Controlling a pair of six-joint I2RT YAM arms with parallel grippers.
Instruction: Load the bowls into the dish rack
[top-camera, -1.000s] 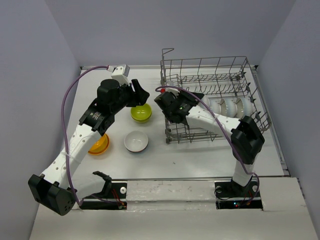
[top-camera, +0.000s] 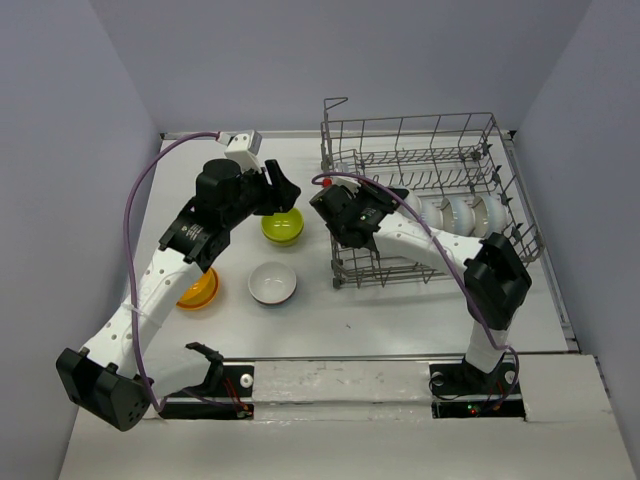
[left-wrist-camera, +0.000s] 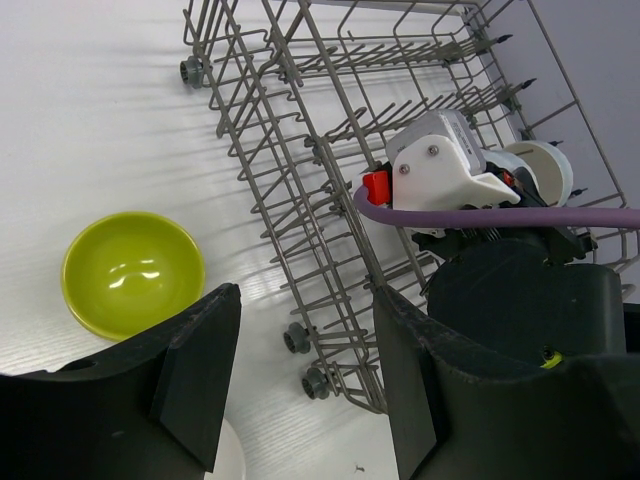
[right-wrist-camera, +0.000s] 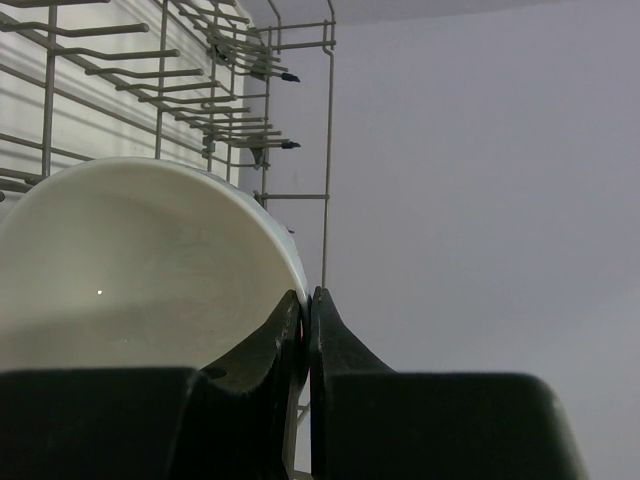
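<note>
My right gripper is shut on the rim of a white bowl (right-wrist-camera: 140, 265), whose pale inside fills the left of the right wrist view. From above, that arm reaches over the left part of the wire dish rack (top-camera: 425, 122) and hides much of the held bowl. Several white bowls (top-camera: 489, 214) stand on edge in a row in the rack's right part. My left gripper is open with nothing between its fingers, left of the rack. On the table lie a green bowl (left-wrist-camera: 132, 275), a white bowl (top-camera: 272, 283) and an orange bowl (top-camera: 199, 290).
The rack's back tine rows (top-camera: 425, 155) look empty. Grey walls (top-camera: 320, 60) enclose the table (top-camera: 330, 325) at the back and sides. Bare tabletop lies in front of the rack. The left arm (top-camera: 150, 290) partly covers the orange bowl.
Hardly anything differs. The right arm has shifted very slightly over the rack; the left arm and the table bowls are still.
</note>
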